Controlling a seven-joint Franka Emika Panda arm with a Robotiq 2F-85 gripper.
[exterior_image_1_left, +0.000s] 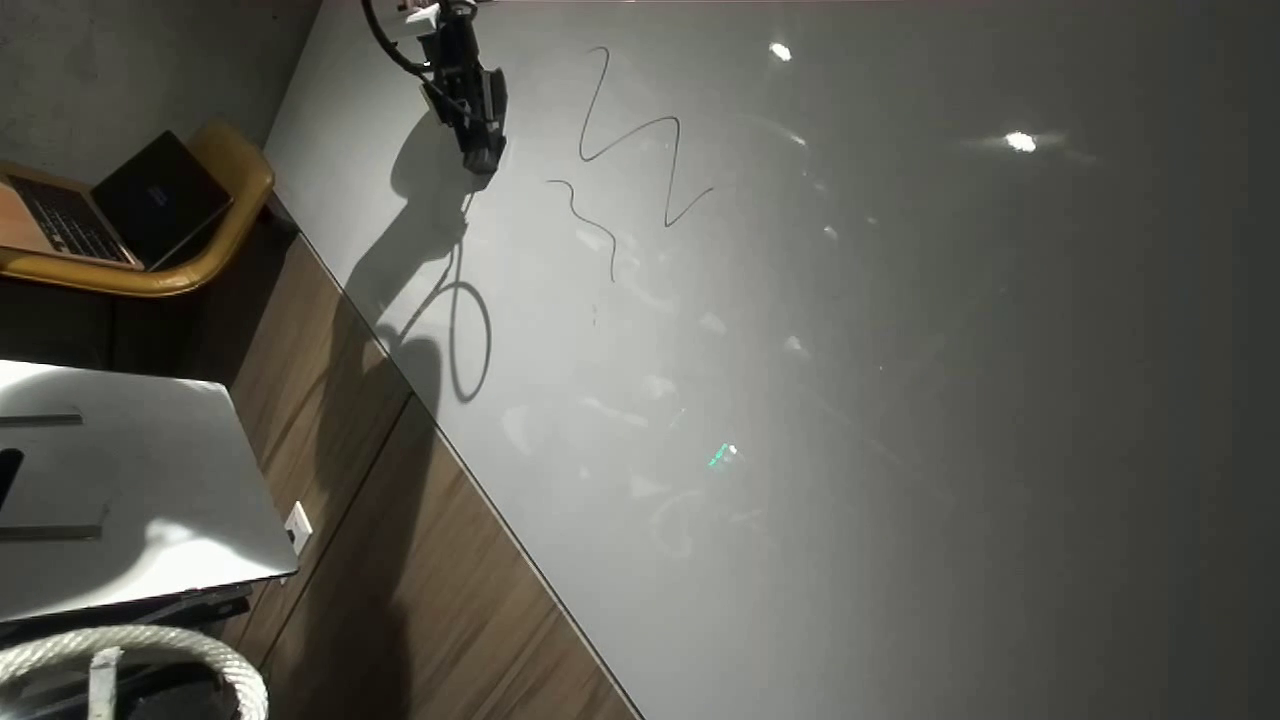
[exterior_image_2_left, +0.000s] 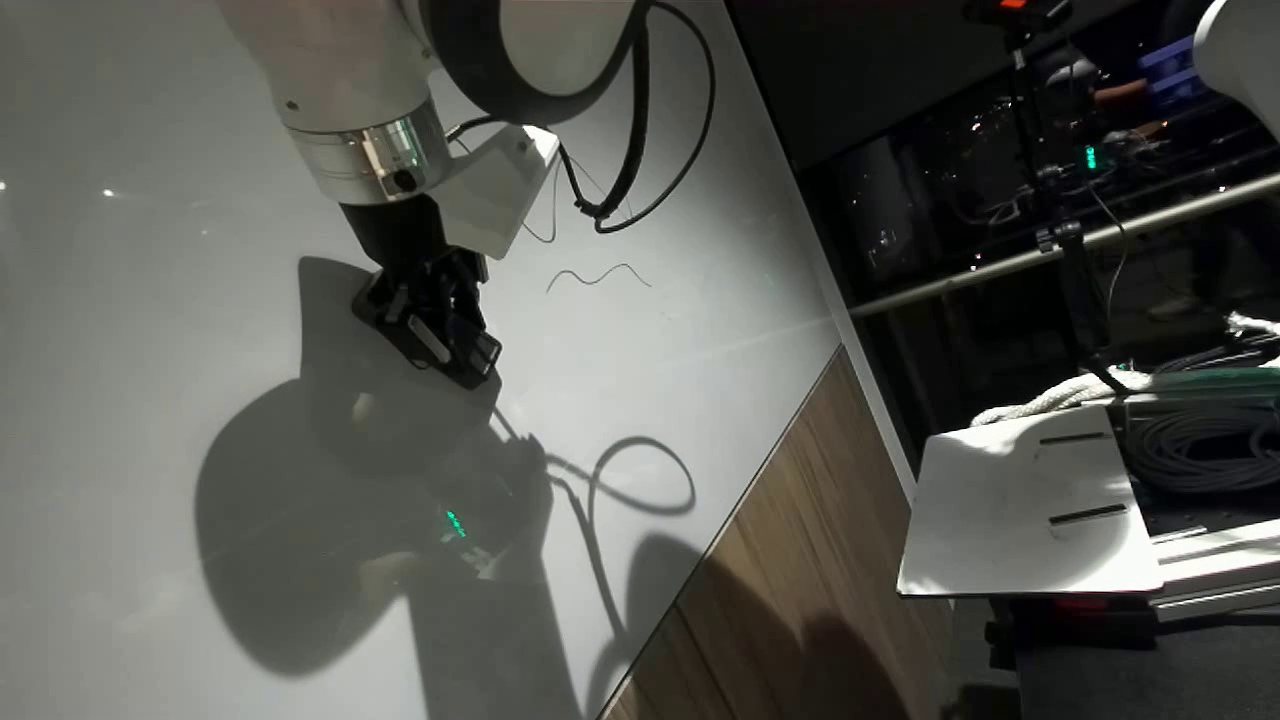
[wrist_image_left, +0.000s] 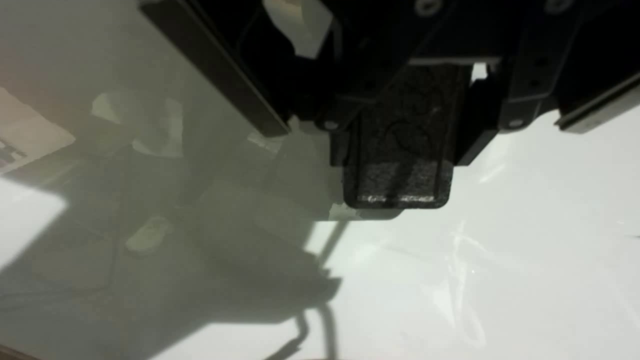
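My gripper is shut on a dark rectangular block (wrist_image_left: 408, 180) that looks like an eraser; its rounded end juts past the fingers. In exterior view 1 the gripper (exterior_image_1_left: 485, 150) is at the top left, over the whiteboard (exterior_image_1_left: 900, 420); contact with the board is unclear. To its right are a long black zigzag line (exterior_image_1_left: 675, 156) and a shorter wavy line (exterior_image_1_left: 573, 206). Exterior view 2 shows the gripper (exterior_image_2_left: 465, 358) above its own shadow, with a thin wavy line (exterior_image_2_left: 594, 282) to the right.
Wood panelling (exterior_image_1_left: 480, 540) borders the board along a diagonal edge. A yellow chair (exterior_image_1_left: 246, 180) with a laptop (exterior_image_1_left: 156, 198) and a pale table (exterior_image_1_left: 132, 480) stand at the left. The board's middle and right are clear of objects.
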